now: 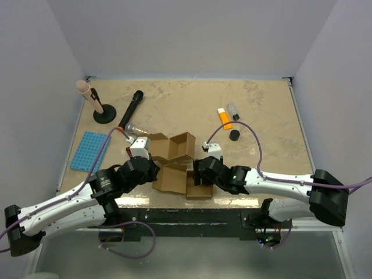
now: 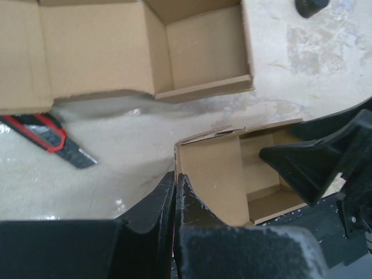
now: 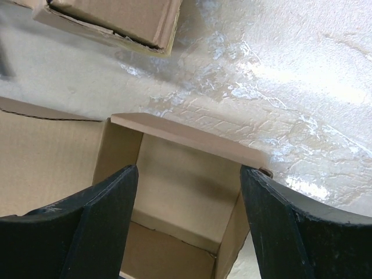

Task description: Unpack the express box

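The near cardboard box (image 1: pixel 199 190) stands on the front of the table, its wide flap (image 2: pixel 212 177) opened out to the left. My left gripper is shut on the edge of that flap. My right gripper is part open over the box, its fingers either side of the compartment; whether they touch the walls is unclear. A second opened box (image 1: pixel 181 148) lies just behind, with another empty compartment visible in the left wrist view.
A box cutter (image 2: pixel 52 139), a blue pad (image 1: pixel 88 150), a microphone (image 1: pixel 132 107), a stand (image 1: pixel 104 114), an orange item (image 1: pixel 224 118), a small bottle (image 1: pixel 232 109) and a black puck (image 1: pixel 234 135) lie around. The back of the table is mostly clear.
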